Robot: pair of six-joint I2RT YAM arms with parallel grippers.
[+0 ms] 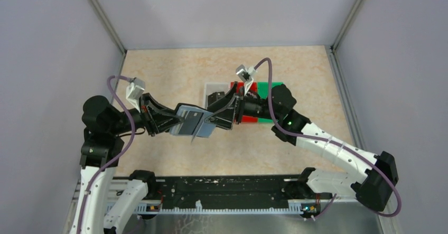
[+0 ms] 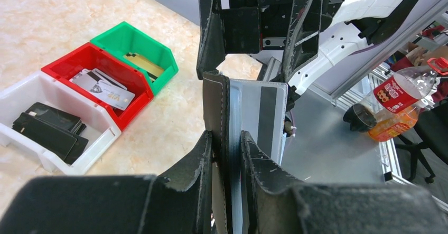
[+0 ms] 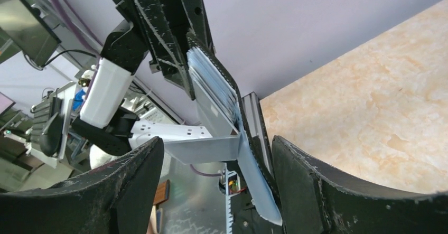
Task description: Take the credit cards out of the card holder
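Observation:
My left gripper [image 1: 175, 119] is shut on the black card holder [image 2: 216, 102], held upright with its clear sleeves fanned out and cards visible in them, in the left wrist view. My right gripper [image 1: 218, 115] is part open at the holder's far end; in the right wrist view its fingertips stand either side of the hanging clear sleeves [image 3: 253, 181]. Whether they touch the sleeves or a card is hard to tell.
Behind the grippers on the table [image 1: 158, 65] stand a white bin [image 2: 16, 96] with black cards, a red bin [image 2: 68, 59] with white cards and a green bin [image 2: 121, 33] with gold cards. The table's front is clear.

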